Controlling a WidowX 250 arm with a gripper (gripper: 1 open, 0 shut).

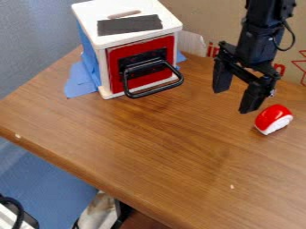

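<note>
My black gripper [235, 92] hangs over the table at the upper right, its two fingers spread wide with nothing visible between them. Just below and right of it lies a red and white cylindrical object [273, 117] on its side. At the upper left stands a white box [106, 18] with a blue side and a red front [138, 51], which carries a black wire handle [160, 86] at its lower part.
The wooden table [131, 152] is clear across its middle and front. A blue sheet [79, 84] lies beside the box. Cardboard stands behind. Past the table's left edge are blue floor and some unclear items at the bottom left.
</note>
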